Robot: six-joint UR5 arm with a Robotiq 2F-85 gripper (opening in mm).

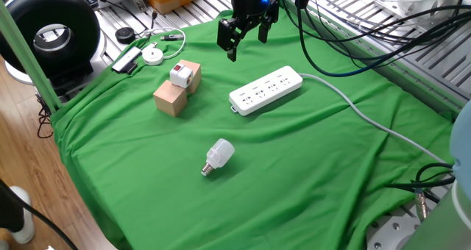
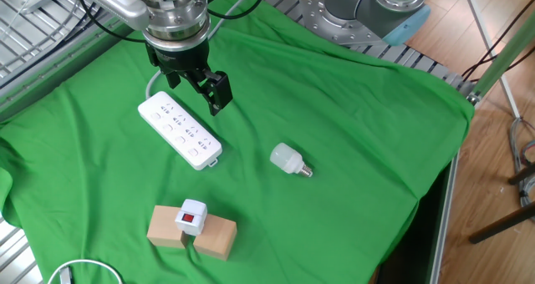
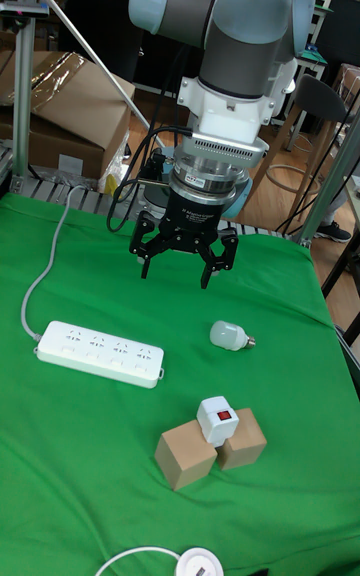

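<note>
My gripper hangs in the air above the green cloth, its two black fingers spread wide with nothing between them. A white power strip lies flat on the cloth, its cable leading off to one side. The white light bulb rests on its side, apart from everything else; its metal screw base shows in exterior view 2. A small white cube-shaped plug adapter with a red switch sits on top of two wooden blocks.
A round white charger with a cable and a white stick-shaped device lie near the cloth's edge. Black cables loop beside the arm. Open cloth surrounds the bulb.
</note>
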